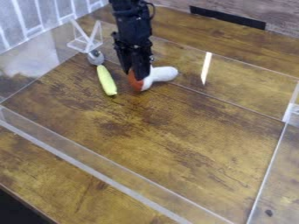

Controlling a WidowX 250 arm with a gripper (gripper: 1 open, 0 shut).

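My black gripper (135,67) reaches down from the top middle to a red and white object (153,75) near the back of the wooden surface; its fingertips overlap that object, and I cannot tell whether they grip it. A yellow elongated object (107,80) lies to the left.
A white rack-like item (89,39) stands at the back left. Clear low walls (271,166) border the wooden work area (158,149), whose middle and front are bare. A thin white piece (205,68) shows at the back right.
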